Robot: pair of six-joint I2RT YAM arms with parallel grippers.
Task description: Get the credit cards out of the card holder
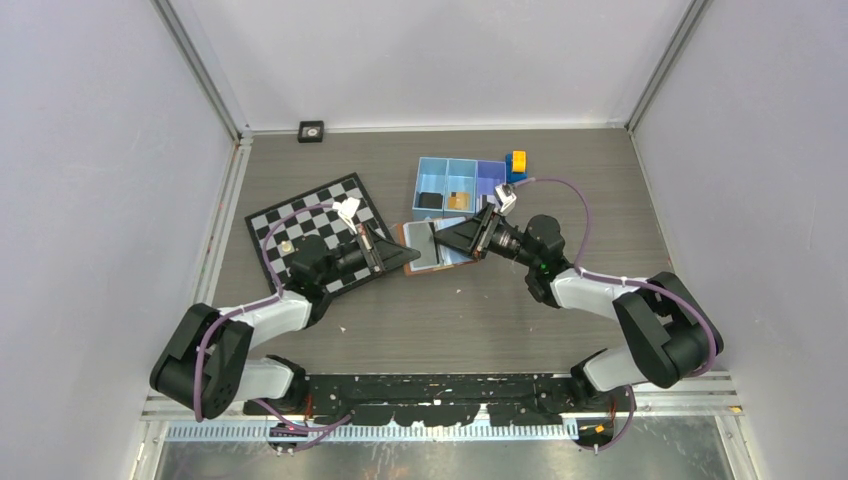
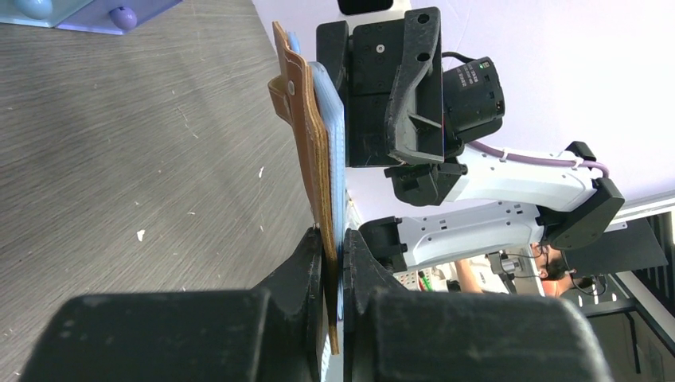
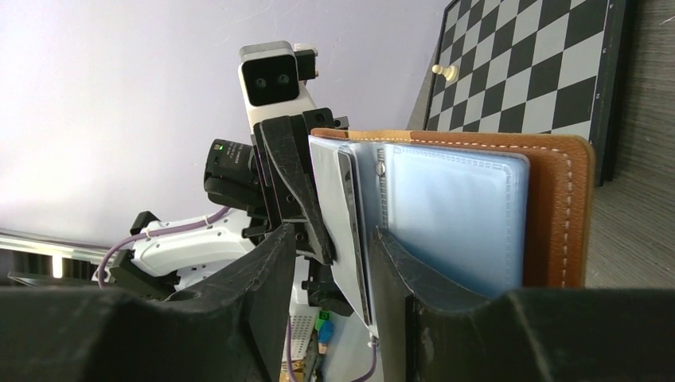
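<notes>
The card holder (image 1: 424, 245), brown leather with pale blue inner sleeves, hangs in the air between both arms. My left gripper is shut on its edge; in the left wrist view the holder is seen edge-on between the fingers. In the right wrist view it fills the right half, with a blue sleeve (image 3: 454, 207) facing the camera and a thin grey-white card-like layer (image 3: 338, 207) standing on edge beside it. My right gripper is part open, its fingertips on either side of that layer with a gap left. Whether the fingers touch it cannot be told.
Behind the holder stands an open box (image 1: 462, 168) with blue and purple compartments and small items inside. A chessboard (image 1: 270, 222) lies under the left arm. A yellow and blue object (image 1: 518, 162) sits beside the box. Table (image 1: 450, 330) in front is clear.
</notes>
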